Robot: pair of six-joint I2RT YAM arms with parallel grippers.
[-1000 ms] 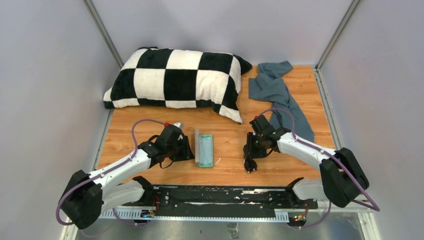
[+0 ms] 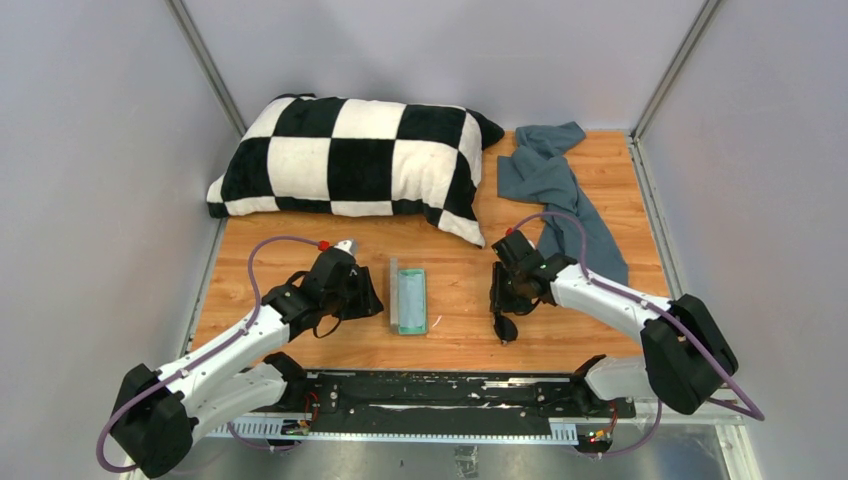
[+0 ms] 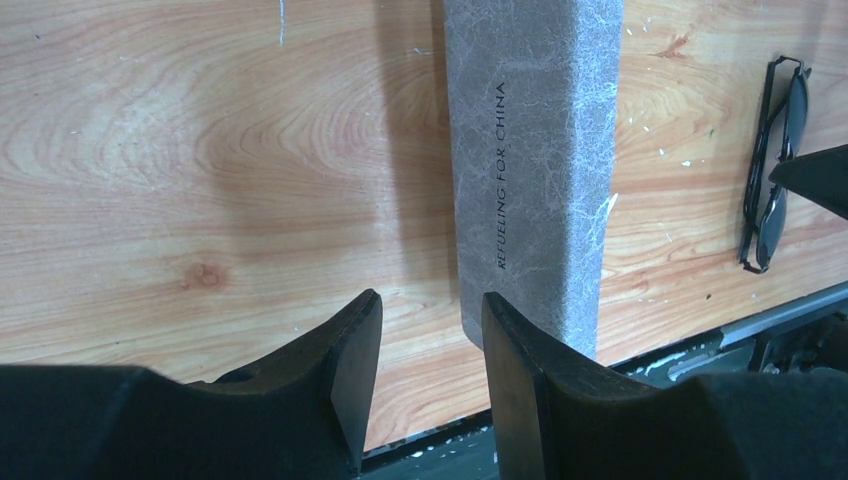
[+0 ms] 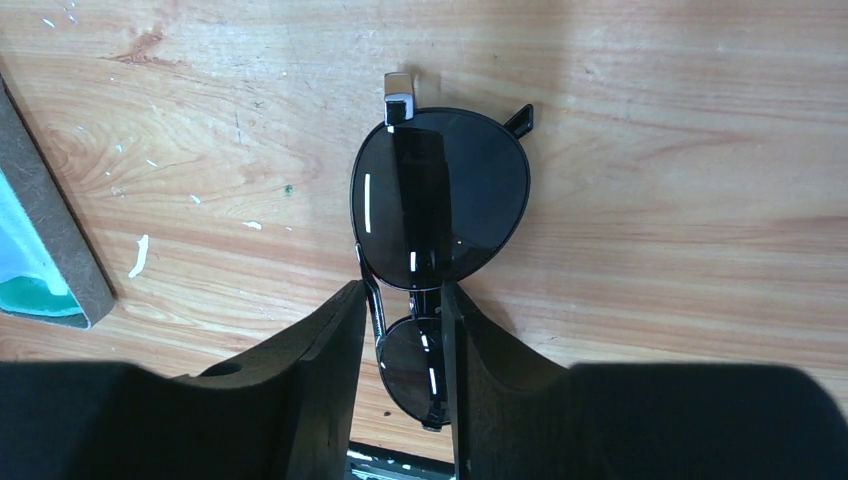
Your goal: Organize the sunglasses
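Dark sunglasses (image 4: 480,190) lie on the table under my right gripper, one round lens beyond its fingertips. The bridge and the smaller-looking near lens show between its fingers, which are part open with gaps visible. In the top view only one lens (image 2: 506,329) shows below that gripper (image 2: 495,308); the rest is covered. The open glasses case (image 2: 412,330) has a pale blue-green inside, and its grey lid (image 2: 394,297) stands up on the left. My left gripper is open and empty beside that grey lid (image 3: 510,190).
A checkered pillow (image 2: 360,155) fills the back left. A grey-blue cloth (image 2: 560,195) lies at the back right, behind the right arm. Bare wood separates the case from the sunglasses.
My left gripper has drawn back slightly from the case. My right gripper shifted a little. The visible lens has moved slightly right.
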